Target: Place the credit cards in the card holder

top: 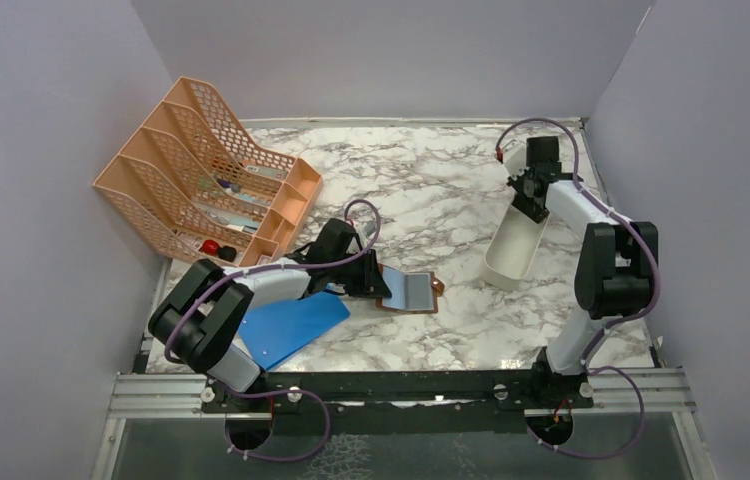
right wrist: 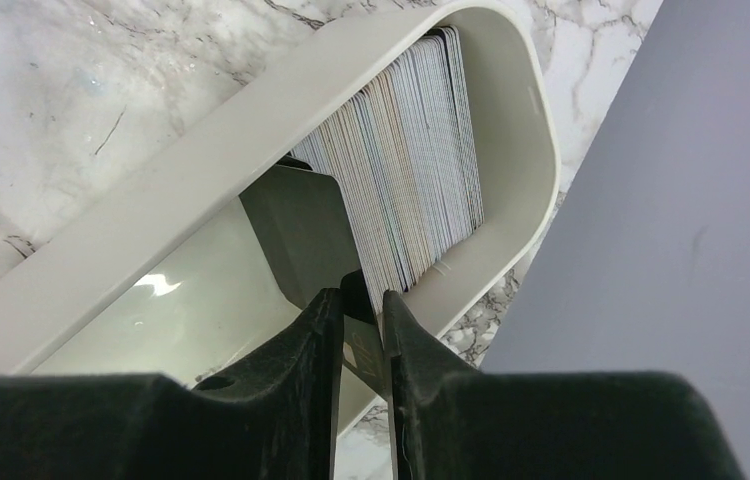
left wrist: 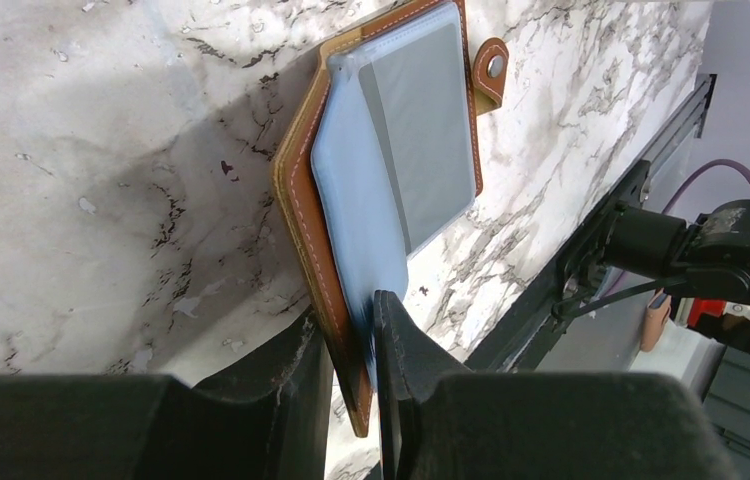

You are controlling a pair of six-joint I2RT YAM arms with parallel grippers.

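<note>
The brown card holder [left wrist: 301,205] lies opened on the marble table, its blue sleeves [left wrist: 356,200] and grey window facing up. At its near end my left gripper is shut on the edge of the holder, brown cover and blue sleeve between the fingers. Cards [right wrist: 391,150] stand packed in the far end of a long white bin [right wrist: 131,230]. A dark card [right wrist: 306,230] leans at the front of that row. My right gripper reaches into the bin, part open, with the dark card's edge in the narrow gap by its right finger.
An orange slotted organizer [top: 296,205] holding small items stands at the left. The blue folder [top: 291,325] lies partly under the left arm. Bare marble separates the card holder from the bin, whose high walls flank the right gripper.
</note>
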